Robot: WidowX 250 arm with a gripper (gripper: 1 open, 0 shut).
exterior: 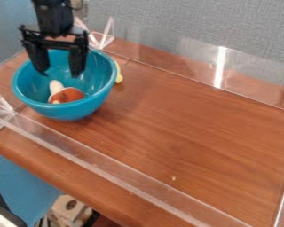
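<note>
My black gripper (54,53) hangs open over the blue bowl (91,105) at the upper left, its fingers apart above the bowl's back and left part. Inside the bowl lie an orange-red round object (67,95) and a pale object beside it. Nothing shows between the fingers.
A small yellow object (118,76) sits just behind the bowl's right side. The wooden table (198,142) is clear to the right, with transparent walls along its edges and a grey wall behind. Blue floor shows at the lower left.
</note>
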